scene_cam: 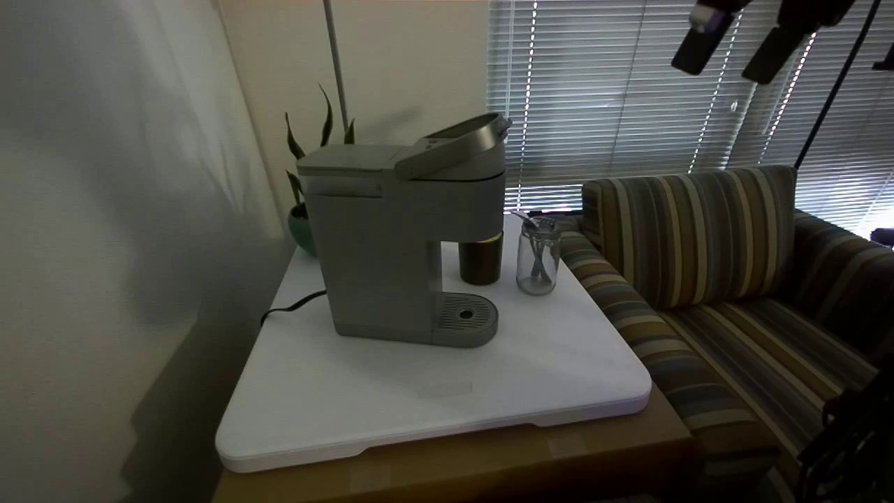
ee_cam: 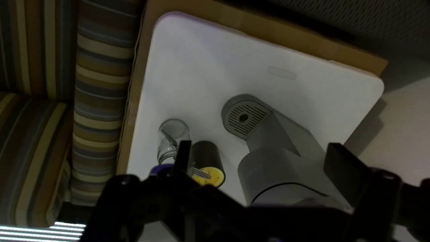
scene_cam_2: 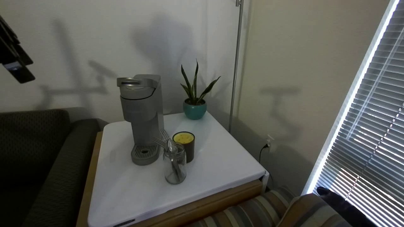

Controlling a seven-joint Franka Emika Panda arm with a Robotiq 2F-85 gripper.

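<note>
My gripper [scene_cam: 727, 67] hangs high above the table, in front of the blinds, its two dark fingers apart and nothing between them. From the wrist view, the open gripper looks down on a grey coffee maker [ee_cam: 278, 165]. In exterior view 1 that coffee maker [scene_cam: 377, 243] stands upright on the white tabletop [scene_cam: 352, 411], its drip tray [scene_cam: 466, 314] empty. A glass jar [scene_cam_2: 175, 166] of forks and other cutlery stands beside a dark cup with a yellow top [scene_cam_2: 184, 138]. In the wrist view one finger partly covers the jar [ee_cam: 173, 131].
A teal pot with a plant [scene_cam_2: 195, 109] stands at the tabletop's back corner. A striped armchair [scene_cam: 695, 243] borders one side, and a black cord [scene_cam: 293, 306] runs behind the coffee maker. The front of the tabletop is clear.
</note>
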